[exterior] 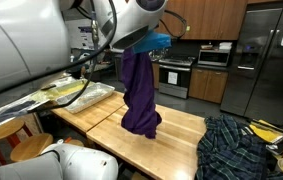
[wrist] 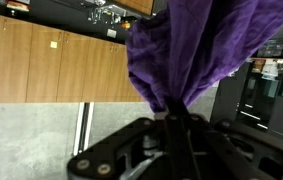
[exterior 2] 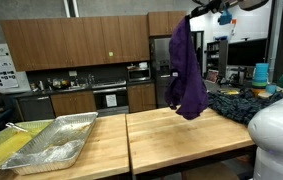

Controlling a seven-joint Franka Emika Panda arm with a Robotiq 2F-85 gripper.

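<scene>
A dark purple cloth [exterior: 139,92] hangs in folds above the wooden table, its top end at my gripper [exterior 2: 192,15]. In the wrist view the cloth [wrist: 186,50] spreads out from the fingertips, and my gripper is shut on it. The lower end of the cloth [exterior 2: 188,85] dangles free, apparently clear of the tabletop. The gathered fabric partly hides the fingertips.
On the table [exterior: 166,150] a dark patterned cloth [exterior: 231,150] lies heaped at the right in exterior view 1. A foil tray [exterior 2: 56,142] stands at the opposite side. Bare wood lies between them. Cabinets and a stove [exterior: 174,77] are beyond.
</scene>
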